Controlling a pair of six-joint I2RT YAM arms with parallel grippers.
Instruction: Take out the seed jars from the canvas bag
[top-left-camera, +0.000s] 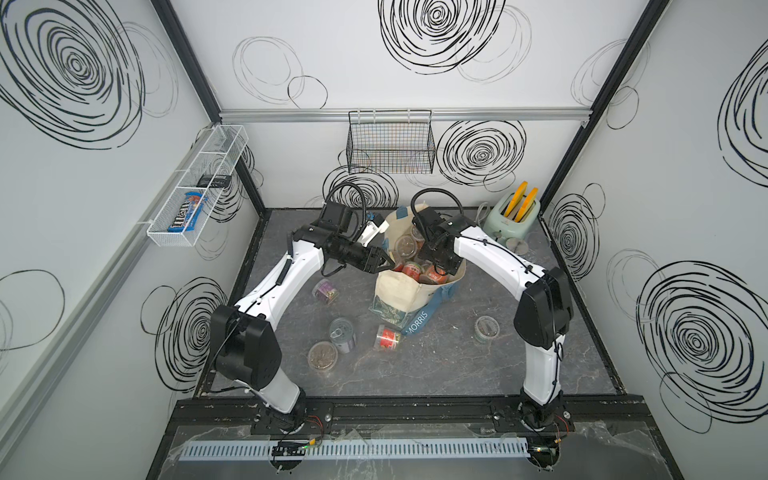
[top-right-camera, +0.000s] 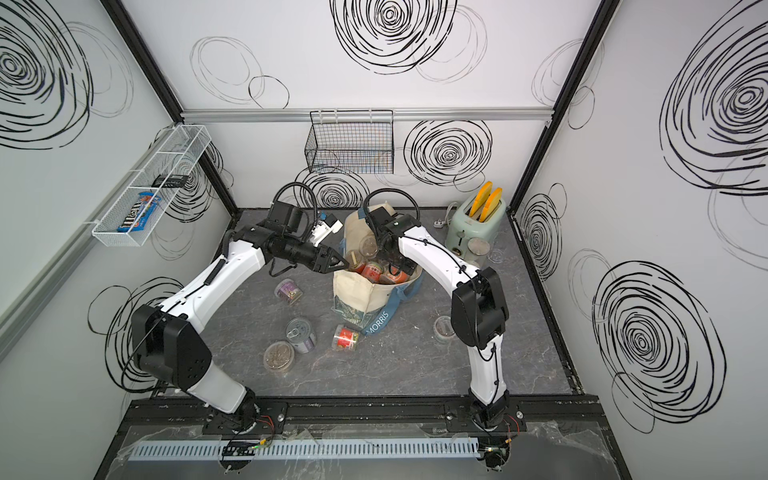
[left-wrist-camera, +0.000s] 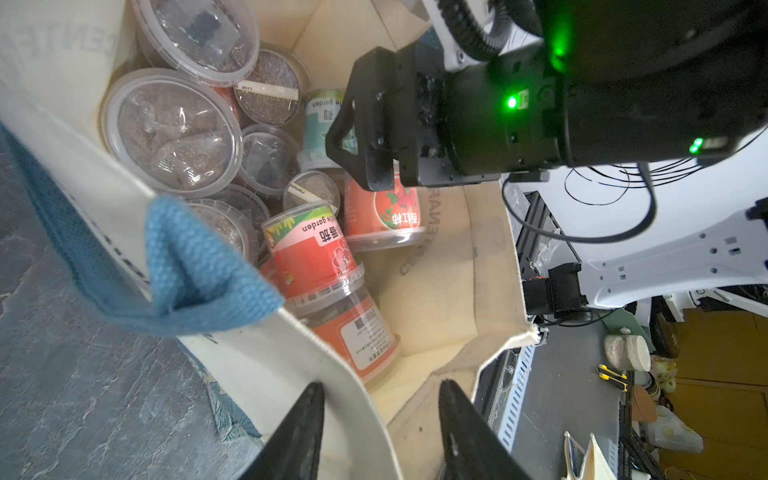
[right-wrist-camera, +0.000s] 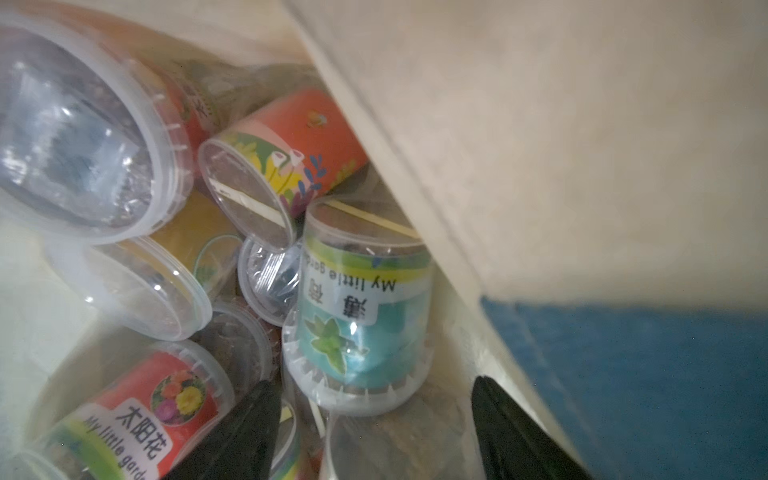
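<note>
The canvas bag (top-left-camera: 404, 292) stands mid-table, full of seed jars (left-wrist-camera: 312, 252) with red, orange and teal labels and clear lids. My left gripper is open at the bag's front rim, with the rim between or just under its fingers. My right gripper is open inside the bag, just short of a teal mint jar (right-wrist-camera: 360, 320); a red-labelled jar (right-wrist-camera: 152, 408) lies at its left.
Loose jars (top-left-camera: 342, 336) lie in front and left of the bag, one (top-left-camera: 486, 328) to the right. A green toaster (top-right-camera: 472, 232) stands back right. A black wire basket (top-left-camera: 390, 144) hangs on the back wall.
</note>
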